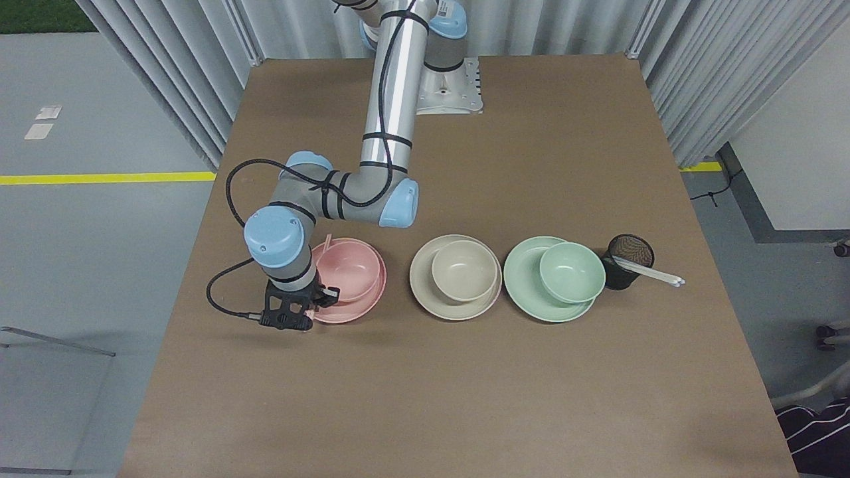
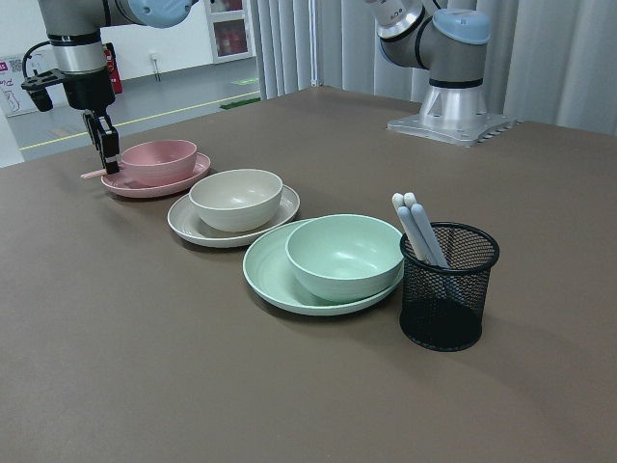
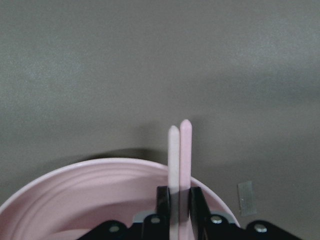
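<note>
My gripper is shut on a pair of chopsticks (image 3: 185,145), one pink and one paler, held low at the pink plate and bowl. The pink bowl (image 2: 159,162) sits on the pink plate (image 1: 350,313) at the left of the row. In the camera front view the gripper itself (image 1: 299,307) is mostly covered by the wrist housing. The chopsticks show at the plate's edge in the camera left view.
To the right stand a cream bowl (image 1: 463,269) on a cream plate, a green bowl (image 1: 572,272) on a green plate, and a black mesh cup (image 2: 443,318) with pale chopsticks. The table's front half (image 1: 478,398) is clear.
</note>
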